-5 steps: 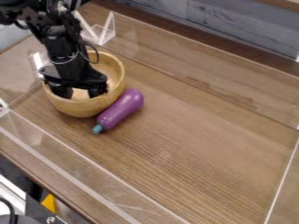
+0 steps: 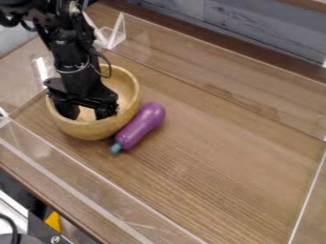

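Observation:
My black gripper [image 2: 82,95] reaches down from the top left into a tan bowl [image 2: 95,125] on the left of the wooden table. Its fingers are spread apart inside the bowl; whether anything lies between them is hard to see. A purple eggplant-like object [image 2: 143,124] with a teal tip lies diagonally against the bowl's right side, outside it.
The wooden table [image 2: 223,162] is clear in the middle and right. A grey plank wall [image 2: 230,29] runs along the back. A clear plastic piece stands behind the arm at top left. The table's edge is at lower left.
The bowl and purple object have shifted slightly, the purple object now a little lower and to the right of where it was a second ago. The gripper stays inside the bowl.

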